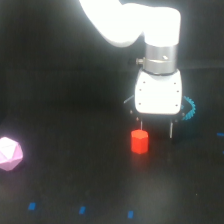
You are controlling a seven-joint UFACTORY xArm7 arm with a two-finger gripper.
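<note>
My gripper hangs over the dark table with its two thin fingers spread apart. Nothing shows between them. A small red block rests on the table, in line with the left finger and just below its tip in the picture. Whether that finger touches the block, I cannot tell. Behind the right side of the white gripper body, a blue spiky ball is partly hidden.
A pink faceted ball lies at the left edge of the view. Several flat blue marks dot the table along the front and right. The table between the pink ball and the red block is clear.
</note>
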